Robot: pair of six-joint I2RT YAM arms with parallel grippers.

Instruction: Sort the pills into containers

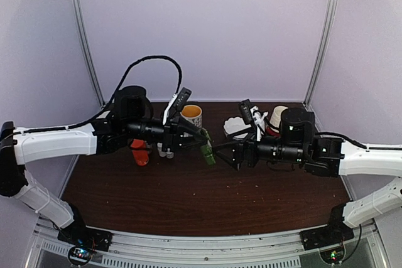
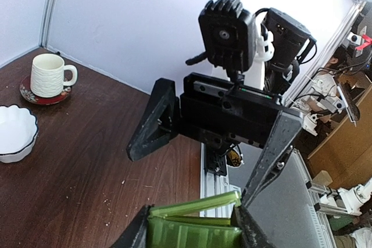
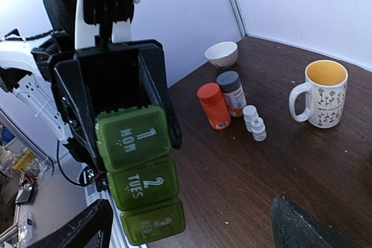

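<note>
My left gripper (image 1: 202, 140) is shut on a green pill box (image 1: 208, 151), held up in the air above the table. In the right wrist view the box (image 3: 143, 181) hangs lengthwise, with lids marked MON, TUES and a third below; these lids look closed. The left wrist view shows only the box's near end (image 2: 193, 236). Facing it, my right gripper (image 1: 225, 157) stands open, its fingers (image 2: 156, 121) spread and nothing between them. Small pale specks (image 2: 107, 202) lie on the table; whether they are pills I cannot tell.
A red bottle (image 3: 213, 105), a dark-capped bottle (image 3: 231, 92), small white bottles (image 3: 254, 122) and a yellow-lined mug (image 3: 324, 94) stand at back left. A white scalloped bowl (image 2: 16, 134) and a cream cup (image 2: 50, 75) on a red saucer are at back right. The front table is clear.
</note>
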